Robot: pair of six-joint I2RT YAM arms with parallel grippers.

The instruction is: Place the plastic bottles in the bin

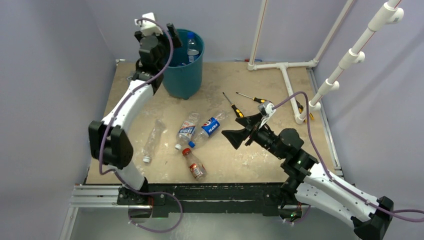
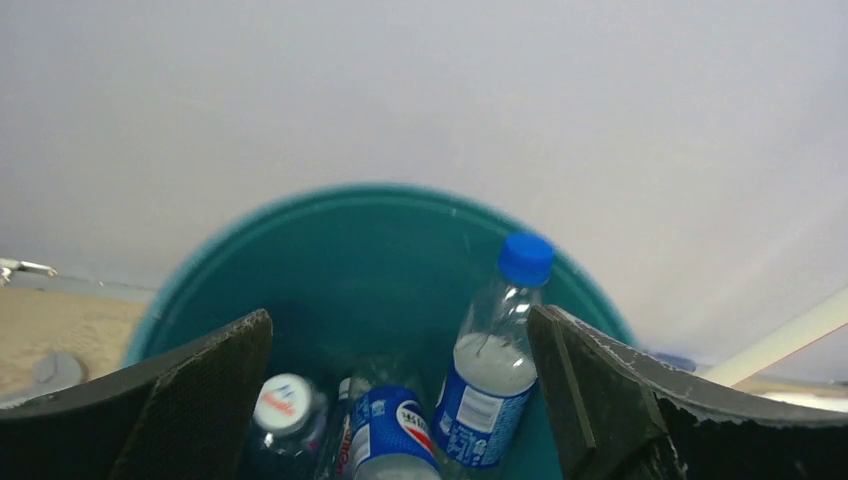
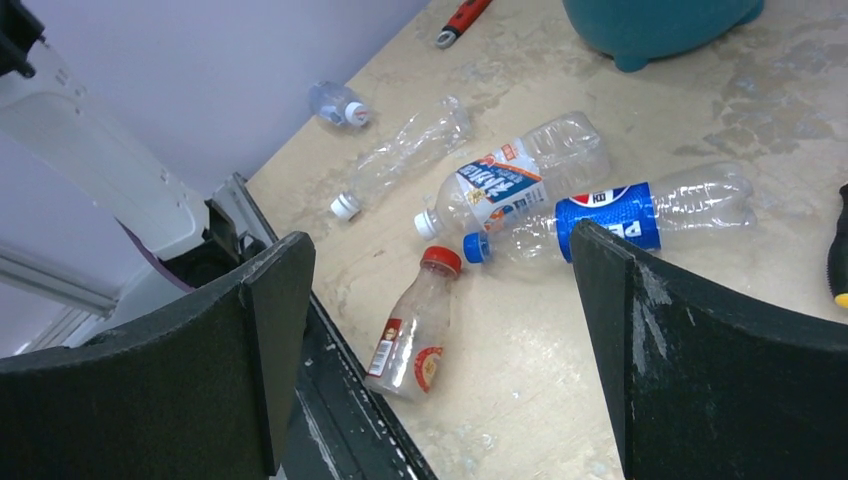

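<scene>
My left gripper [image 1: 157,36] is open over the teal bin [image 1: 181,80], which holds several bottles, including a blue-capped one [image 2: 475,410] and a Pepsi one [image 2: 390,425]; none is between its fingers. On the table lie a long clear bottle [image 1: 154,140], a large labelled bottle [image 1: 187,130], a blue-capped Pepsi bottle [image 1: 210,127] and a red-capped bottle [image 1: 195,165]. A small bottle [image 3: 338,104] lies by the wall in the right wrist view. My open, empty right gripper [image 1: 240,129] hangs to the right of the bottles.
Screwdrivers [image 1: 235,110] lie right of the bin. A white pipe frame [image 1: 287,80] stands at the back right, near the right arm. A red-handled tool [image 3: 467,17] lies left of the bin. The table front centre-right is fairly clear.
</scene>
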